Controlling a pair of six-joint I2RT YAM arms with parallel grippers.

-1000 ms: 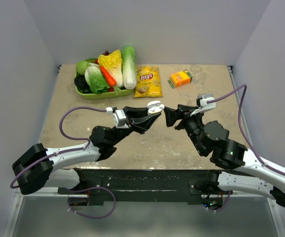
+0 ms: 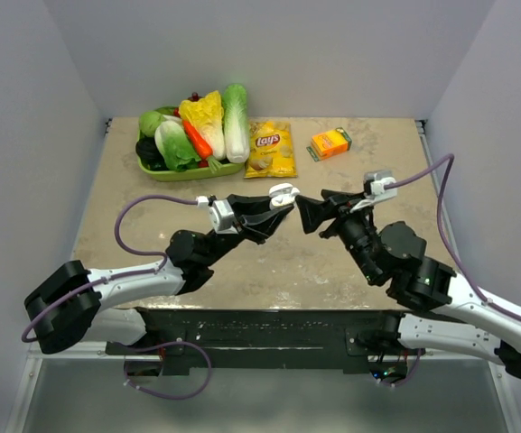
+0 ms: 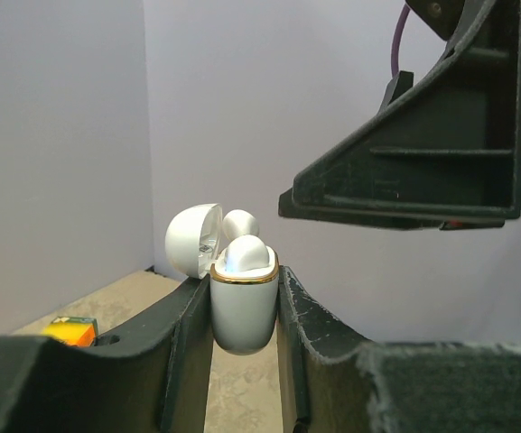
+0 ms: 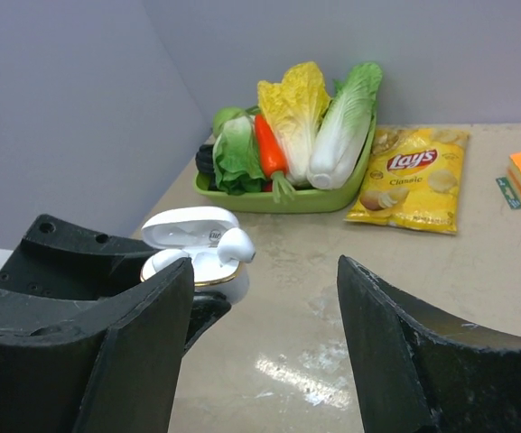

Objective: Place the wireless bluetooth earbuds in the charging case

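Observation:
The white charging case, lid open, is held upright in my left gripper, shut on it at mid-air over the table. In the left wrist view two white earbud tops show at the case, one seated in it, one standing higher behind. In the right wrist view an earbud sits raised at the case's right side. My right gripper stands part open just right of the case, its fingertips apart, with nothing between them.
A green basket of vegetables, a yellow chips bag and an orange box lie at the back of the table. Grey walls enclose the sides and back.
My right gripper has shifted slightly right, away from the case, since a moment ago. My left gripper and the case have barely moved.

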